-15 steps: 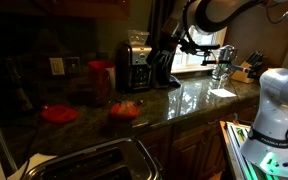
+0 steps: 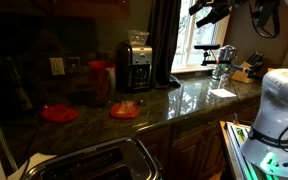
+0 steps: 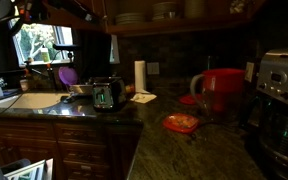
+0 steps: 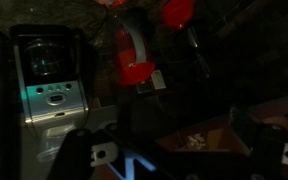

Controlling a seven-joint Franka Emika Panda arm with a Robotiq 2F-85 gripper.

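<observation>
Two red plates lie on the dark counter: one (image 2: 59, 113) at the left and another (image 2: 124, 109) nearer the middle, with something small and pale on it. A red pitcher (image 3: 221, 92) with a handle stands behind the plates, beside the coffee maker (image 3: 280, 95). High at the upper right in exterior view 1, partly cut off, my gripper (image 2: 206, 14) is well above the counter. From the wrist, the pitcher (image 4: 132, 55) and coffee maker (image 4: 52, 75) show far below. The gripper's dark fingers look spread, with nothing visible between them.
A toaster (image 3: 107, 94) and a paper towel roll (image 3: 140, 78) stand farther along the counter. The sink (image 2: 94, 162) is at the front left. Upper cabinets (image 2: 74, 8) hang over the counter. Bare counter (image 2: 179, 103) shows right of the middle plate.
My arm has risen up and to the right, away from the middle plate and coffee maker, to the top edge of exterior view 1. The left plate and pitcher have stayed put.
</observation>
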